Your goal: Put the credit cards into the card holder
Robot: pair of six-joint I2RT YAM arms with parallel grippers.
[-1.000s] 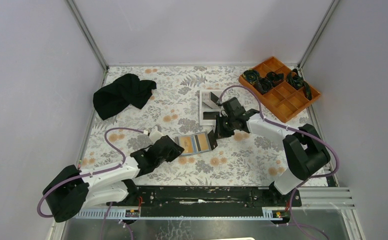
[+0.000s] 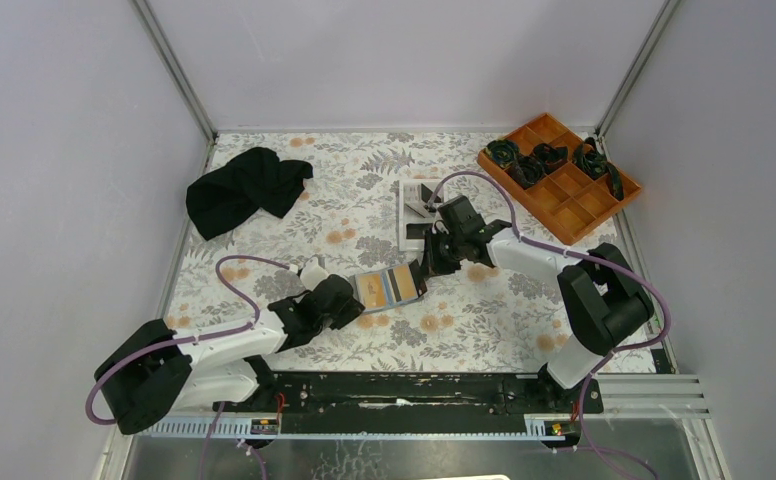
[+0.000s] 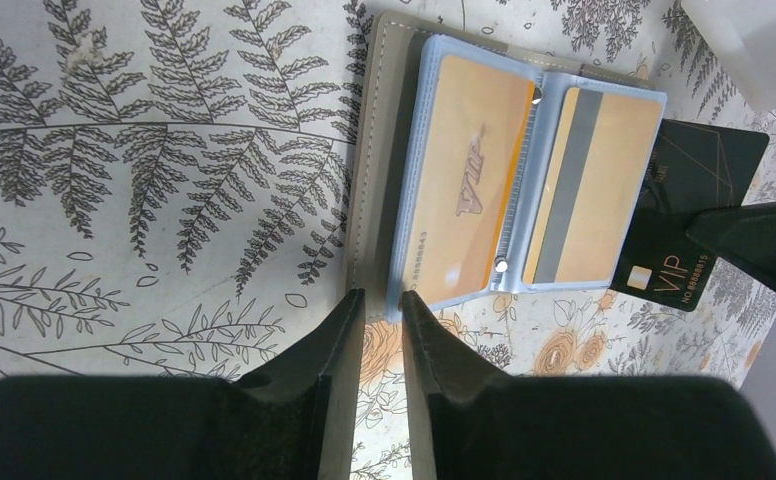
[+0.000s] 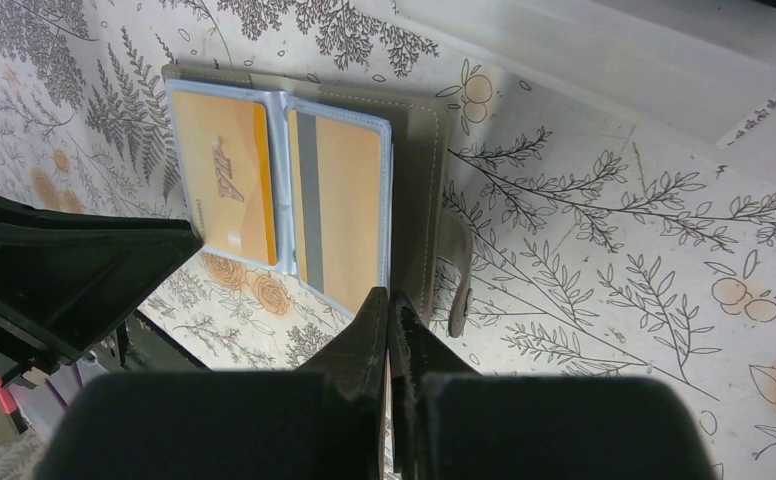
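Note:
The open card holder (image 2: 389, 287), with blue sleeves holding orange cards (image 3: 464, 170), lies between my grippers. My left gripper is shut on the holder's left edge. A black VIP card (image 3: 679, 270) shows at the holder's right side in the left wrist view, beside the right gripper's finger. My right gripper is shut at that right edge; whether anything thin is between its fingertips is hard to see.
A white tray (image 2: 411, 195) with cards stands behind the holder. A wooden compartment box (image 2: 579, 205) with dark items sits back right, a black cloth (image 2: 249, 190) back left.
Both arms have shifted slightly, the right gripper a little leftward at the holder's right edge.

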